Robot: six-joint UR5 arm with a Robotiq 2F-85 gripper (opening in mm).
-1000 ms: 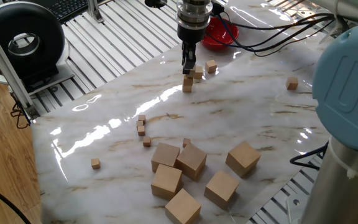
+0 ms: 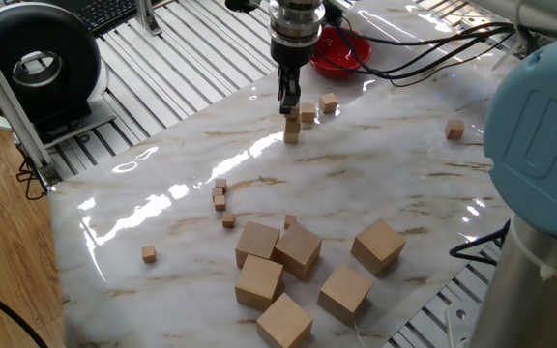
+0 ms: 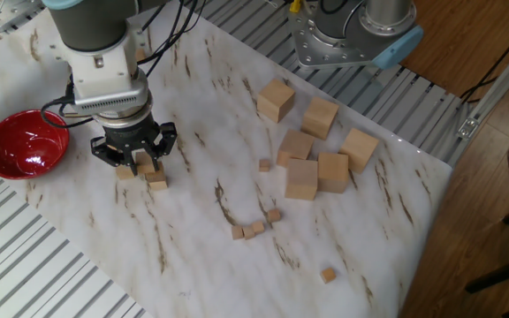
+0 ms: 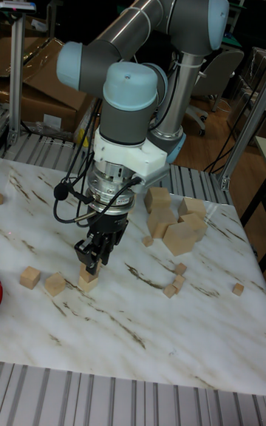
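My gripper (image 3: 146, 168) points down at the stack, its fingers closed in around a small wooden block (image 3: 145, 161). In exterior view 1 this block (image 2: 292, 113) sits right above another small wooden block (image 2: 291, 136), which rests on the table. From exterior view 3 the lower block (image 4: 86, 285) shows under the fingertips, and the upper one is partly hidden by the gripper. Whether the two blocks touch I cannot tell. Close by stand two more blocks of similar size, one block (image 2: 307, 115) just beside the stack and another block (image 2: 329, 102) farther off.
A red bowl (image 3: 26, 146) stands near the gripper. Several large wooden cubes (image 2: 298, 249) cluster on the table's other side, with tiny cubes (image 2: 219, 202) scattered nearby. A lone block (image 2: 454, 130) lies near the arm. Bare marble tabletop (image 2: 375, 174) separates these groups.
In exterior view 1 the gripper has shifted slightly left, and the upper block has moved with it, more squarely over the lower one. The other blocks have stayed put.
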